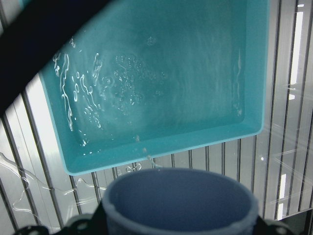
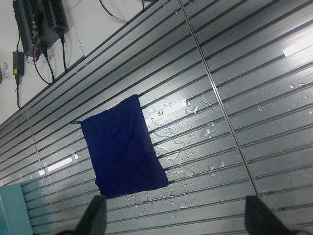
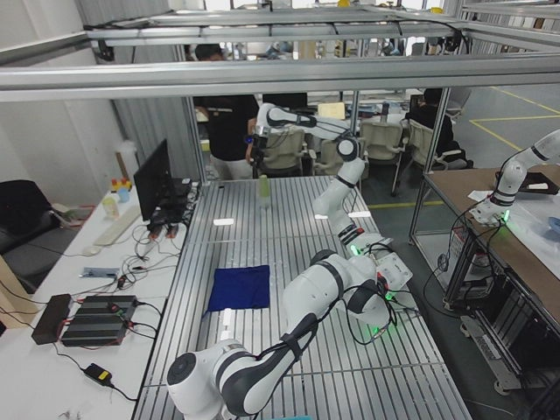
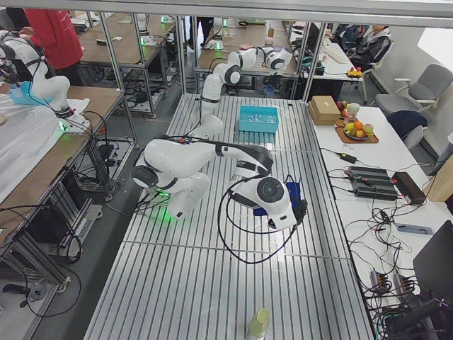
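Note:
In the left wrist view a blue-grey cup (image 1: 180, 196) is held in my left gripper, just outside the near rim of a teal tray (image 1: 205, 141) with water in it. The tray (image 4: 258, 124) also shows in the camera right view. A dark blue cloth (image 2: 124, 147) lies flat on the slatted table (image 2: 220, 161), among water drops. My right gripper is raised above the table, open, nothing between its fingers. A pale green bottle (image 4: 258, 324) stands at the opposite end of the table from the tray.
A side desk (image 3: 105, 210) along the table holds a monitor (image 3: 153, 188), power boxes (image 3: 98, 319), cables, fruit and cardboard boxes. Aluminium frame beams surround the table. Much of the slatted surface is clear apart from water.

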